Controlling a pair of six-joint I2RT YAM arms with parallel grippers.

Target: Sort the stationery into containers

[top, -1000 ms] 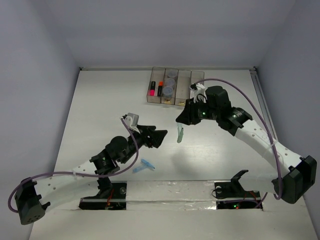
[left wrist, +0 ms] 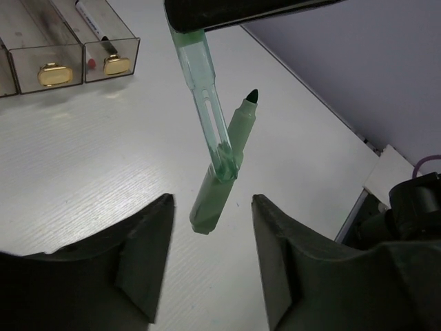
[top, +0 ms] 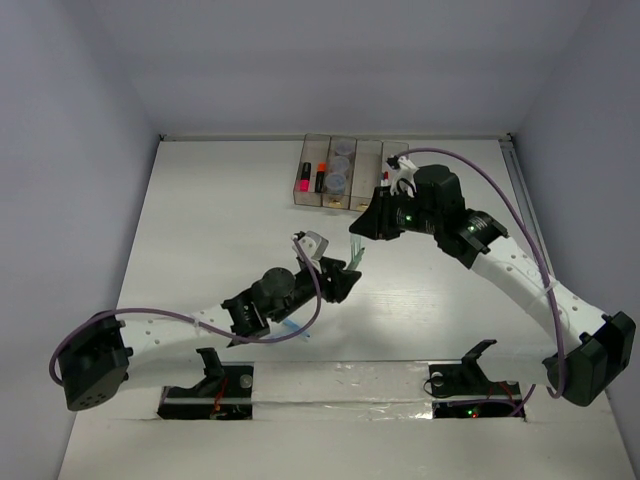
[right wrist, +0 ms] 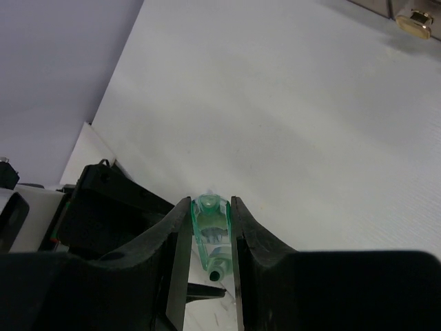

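Note:
My right gripper is shut on a translucent green strip (left wrist: 200, 83), which hangs down from its fingers. Across the strip's lower end slants a green marker (left wrist: 210, 200), its dark tip pointing up; whether the two are joined I cannot tell. My left gripper is open, its fingers apart on either side of the marker's lower end in the left wrist view, with no contact visible. Light blue pieces (top: 290, 325) lie on the table, partly hidden under the left arm. The clear organizer (top: 308, 202) stands at the back.
Dark markers with pink (top: 304, 185) and orange (top: 321, 168) parts lie in the organizer's left compartment, round containers (top: 336, 182) beside them. Another compartment (top: 366, 175) looks empty; a white pen (left wrist: 91, 19) lies in the rightmost. Both grippers are close together over bare table.
My left gripper has moved right, closing up on the green marker under the right gripper. The green marker now slants instead of hanging nearly straight. The right arm has barely shifted.

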